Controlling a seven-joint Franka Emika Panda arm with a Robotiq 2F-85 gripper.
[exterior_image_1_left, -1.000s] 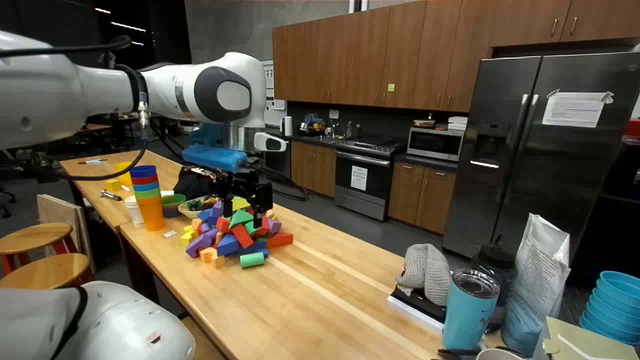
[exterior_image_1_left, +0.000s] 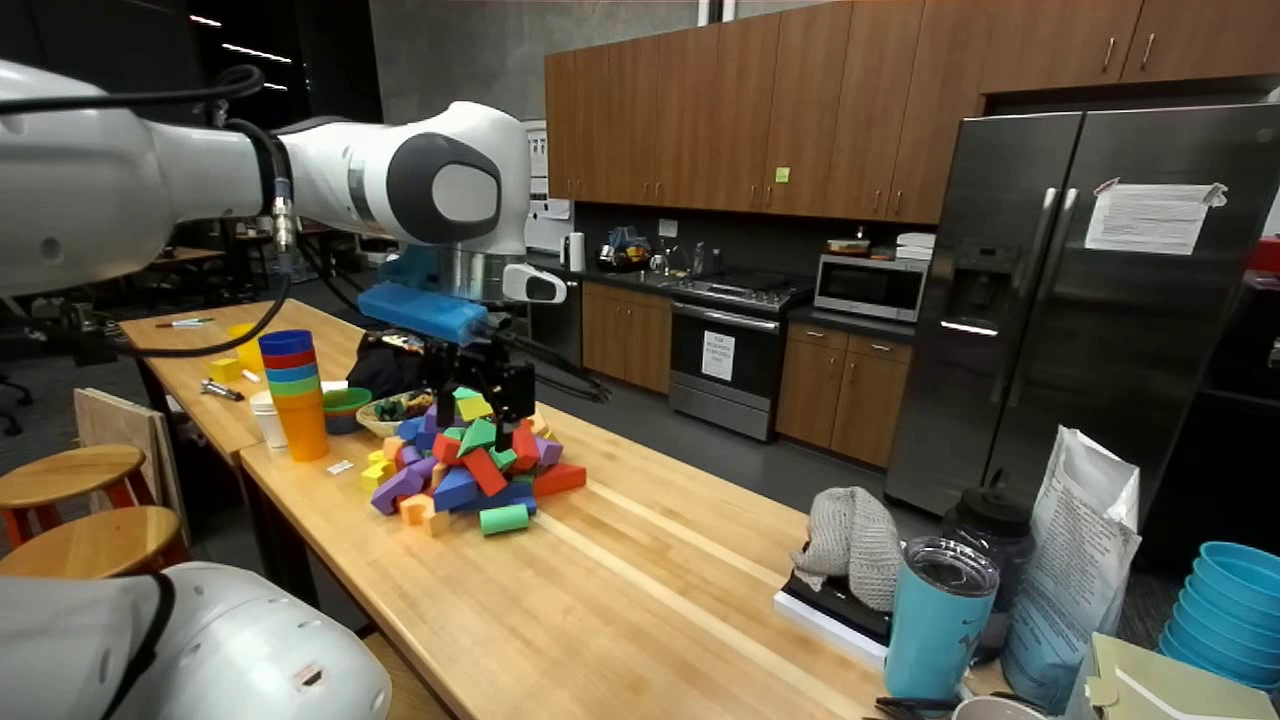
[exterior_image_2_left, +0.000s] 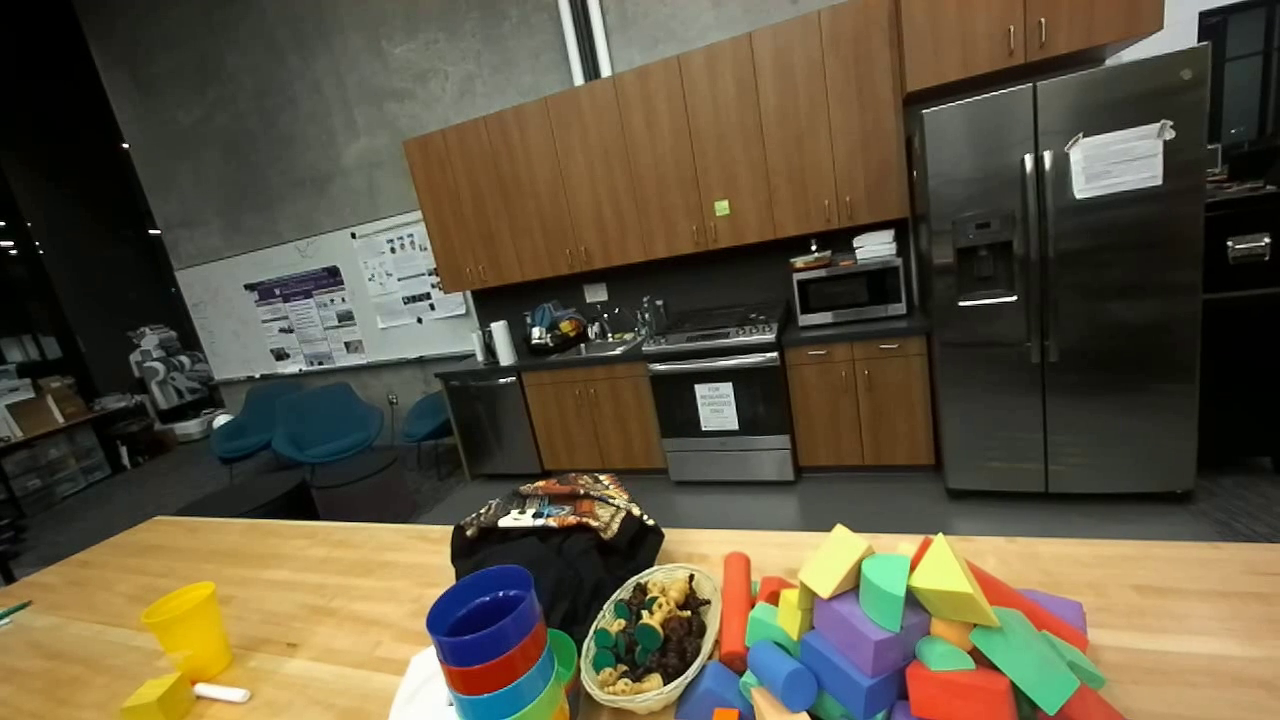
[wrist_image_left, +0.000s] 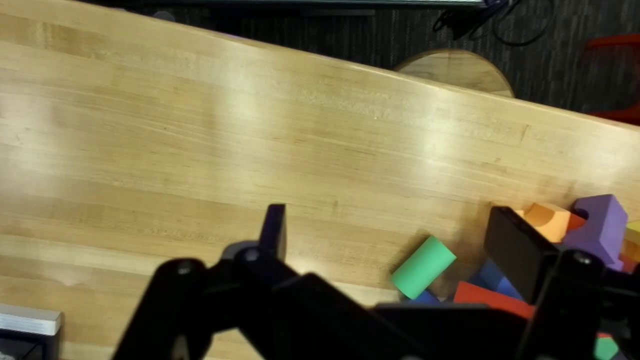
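Observation:
A heap of coloured foam blocks (exterior_image_1_left: 486, 480) lies on the wooden table, with red, blue, purple, green, yellow and orange pieces. The same blocks (exterior_image_2_left: 870, 636) fill the lower right of exterior view 2. My gripper (exterior_image_1_left: 476, 414) hangs above the heap, pointing down. In the wrist view its fingers (wrist_image_left: 274, 234) stand wide apart, with nothing held between them. Below and between them a green cylinder (wrist_image_left: 423, 267) rests at the heap's edge. A purple block (wrist_image_left: 600, 228) and an orange arch (wrist_image_left: 547, 221) show beyond the right finger, which partly covers the heap.
Stacked cups (exterior_image_1_left: 294, 396), a wicker basket (exterior_image_2_left: 654, 636) and a black cloth bag (exterior_image_2_left: 558, 540) stand beside the heap. A blue tumbler (exterior_image_1_left: 942, 612) and a grey knitted item (exterior_image_1_left: 849, 546) sit at the table's near right. Bare tabletop (exterior_image_1_left: 648, 564) lies between.
My gripper has shifted a little to the left in exterior view 1. The blocks look unmoved.

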